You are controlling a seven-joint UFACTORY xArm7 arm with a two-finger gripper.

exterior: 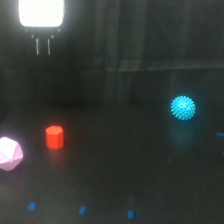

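Observation:
My gripper (43,50) hangs at the upper left, its white body cut off by the top edge. Two thin fingers point downward with a gap between them, and the gap is empty. Below it and slightly to the right, a red block (55,137) stands on the dark surface, well clear of the fingers. A pale pink faceted ball (10,153) is at the left edge, partly out of view. Far to the right lies a spiky light-blue ball (182,108).
Small blue marks, among them a front-left mark (32,206) and a middle mark (82,210), dot the near part of the dark surface (115,160). Between the red block and the blue ball the surface is bare. A dark cloth-like backdrop (120,50) rises behind.

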